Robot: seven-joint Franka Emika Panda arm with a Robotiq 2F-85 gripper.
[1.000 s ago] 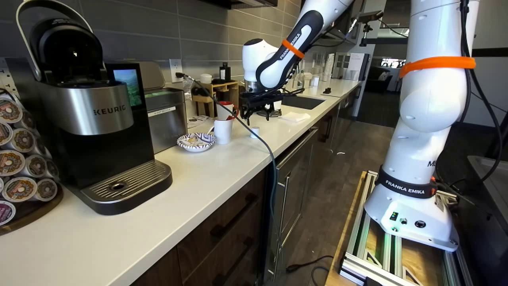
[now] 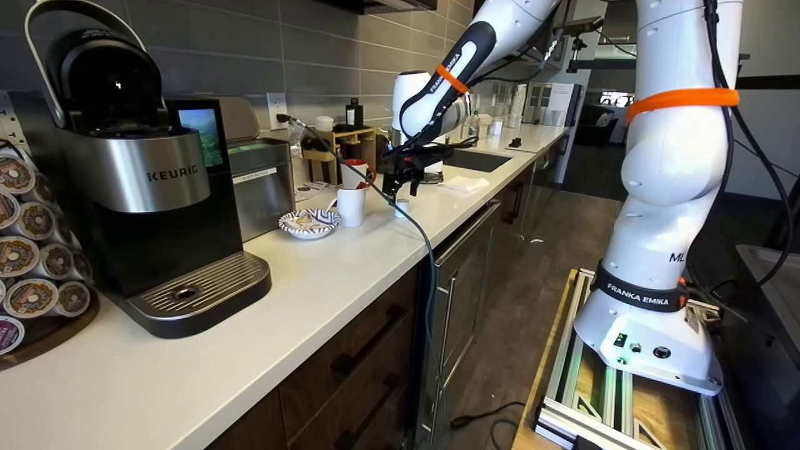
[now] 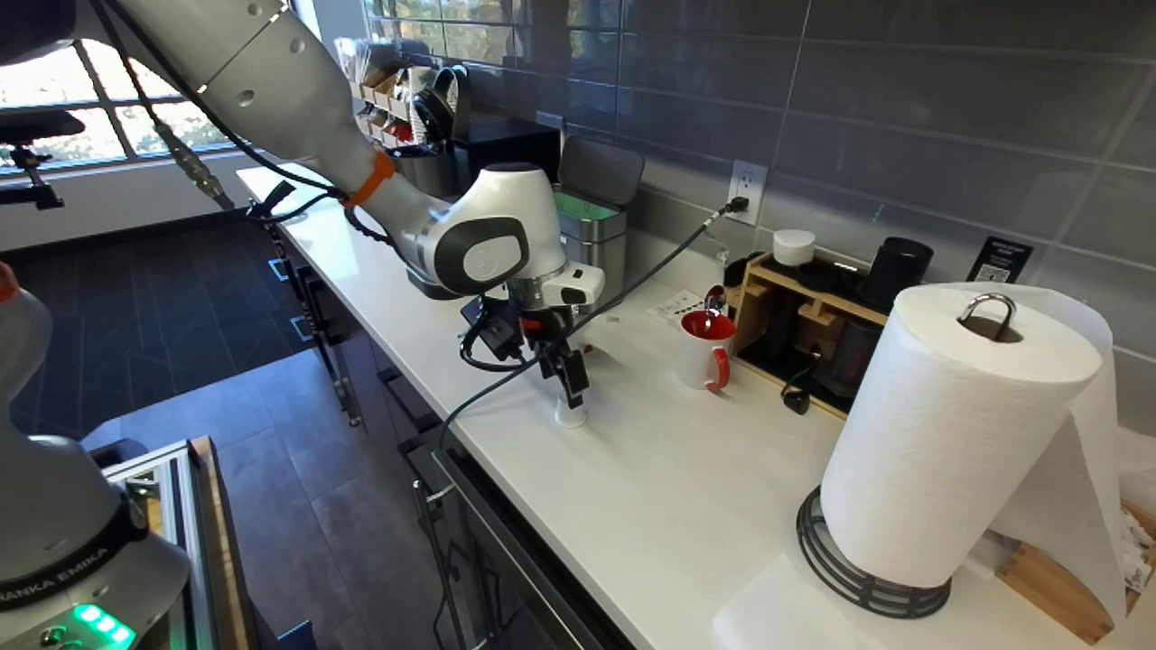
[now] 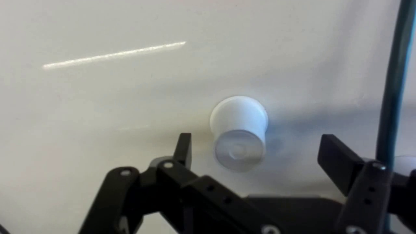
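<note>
A small white pod-like cup (image 4: pixel 238 117) rests on the pale counter, its flat greyish end facing the wrist camera. My gripper is open around and above it, one black finger (image 4: pixel 183 150) to the left and the other (image 4: pixel 337 162) to the right, neither touching it. In exterior view 1 the gripper (image 2: pixel 405 187) hangs just over the cup (image 2: pixel 402 207). From the other side, in exterior view 2, the fingers (image 3: pixel 568 374) partly cover the cup (image 3: pixel 570 413).
A dark cable (image 2: pixel 409 217) crosses close to the gripper. White mugs (image 2: pixel 350 206) and a patterned bowl (image 2: pixel 309 224) stand nearby. The coffee maker (image 2: pixel 161 172) is at the near end, the paper towel roll (image 3: pixel 959 422) at the other. A white paper towel lies on the counter in front of the roll.
The wrist has turned, and the gripper has shifted slightly toward the small cup. The cup, mugs and bowl stay where they were.
</note>
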